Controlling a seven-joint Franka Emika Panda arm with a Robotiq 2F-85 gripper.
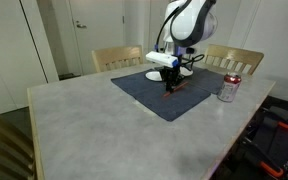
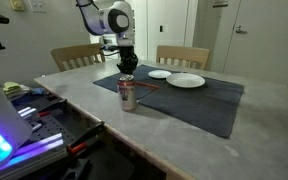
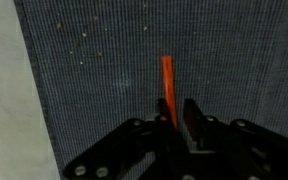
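A thin orange-red stick [image 3: 168, 80] lies along the dark cloth [image 3: 94, 90] in the wrist view, its near end running down between my fingers. My gripper is parted around it, with the stick closer to the left finger and a gap on the right. In exterior view 1 the gripper [image 1: 169, 90] is low over the cloth, close to the stick. The stick [image 2: 145, 86] also shows as a red line on the cloth in exterior view 2. Whether either finger touches it cannot be told.
A red-and-silver can [image 2: 127, 95] stands at the table edge. A white plate [image 2: 187, 80] and a smaller white dish [image 2: 159, 74] sit on the cloth. Bare table [image 1: 84, 125] stretches along the other side. Chairs [image 1: 117, 58] stand behind.
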